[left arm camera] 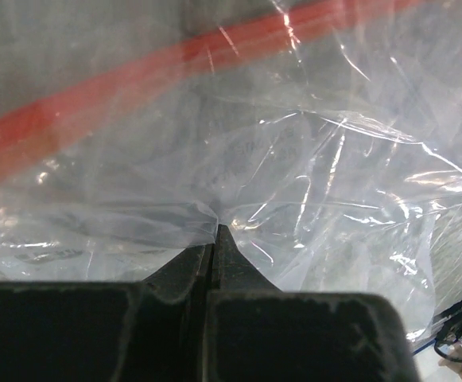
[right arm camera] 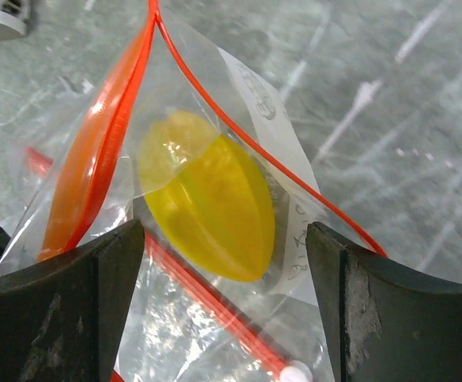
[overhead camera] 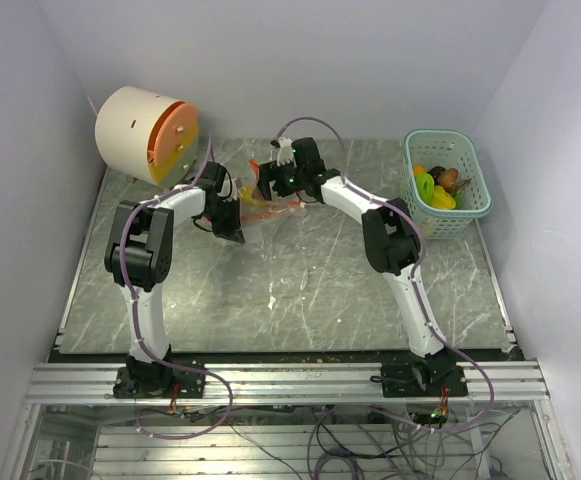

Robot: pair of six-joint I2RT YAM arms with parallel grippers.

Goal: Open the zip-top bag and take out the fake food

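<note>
The clear zip bag point(left arm camera: 334, 175) with a red band point(left arm camera: 175, 60) fills the left wrist view. My left gripper is shut on its plastic, which creases at the fingertips. In the right wrist view, a yellow piece of fake food point(right arm camera: 219, 207) lies inside the bag, behind the mouth with its orange-red edges point(right arm camera: 87, 183). My right gripper stands open at that mouth, the yellow piece showing between its spread fingers, not gripped. From above, the bag's red band point(overhead camera: 270, 213) shows between the two grippers; most of the bag is hidden under them.
A light green basket point(overhead camera: 473, 165) holding several fake foods stands at the right back. A white and orange drum point(overhead camera: 135, 135) lies at the left back. The front and middle of the grey table point(overhead camera: 290, 290) are clear.
</note>
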